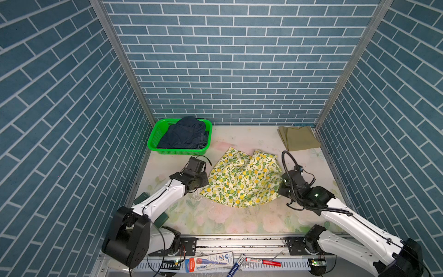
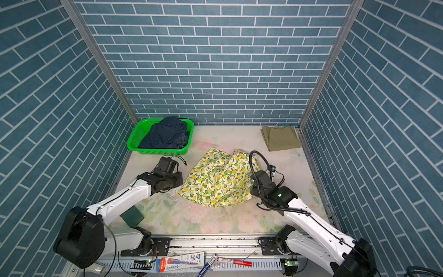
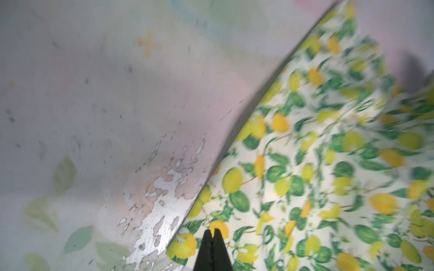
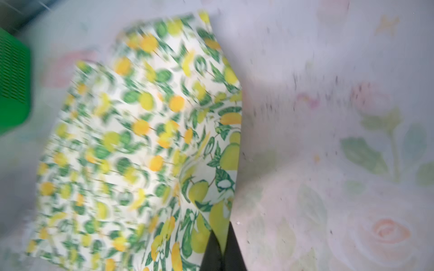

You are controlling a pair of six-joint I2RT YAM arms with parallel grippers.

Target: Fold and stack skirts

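Note:
A white skirt printed with lemons lies spread in the middle of the table. At its near left corner, my left gripper is shut with nothing between its fingers. The skirt's left corner lies flat just to the left of those fingertips, outside them. On the other side, my right gripper is shut on the skirt's right corner, and the cloth rises in creases toward it. A folded olive skirt rests at the back right.
A green basket holding dark blue cloth stands at the back left. A dark green object is partly behind the left arm. Markers and a packet lie past the front edge. Free table shows between basket and olive skirt.

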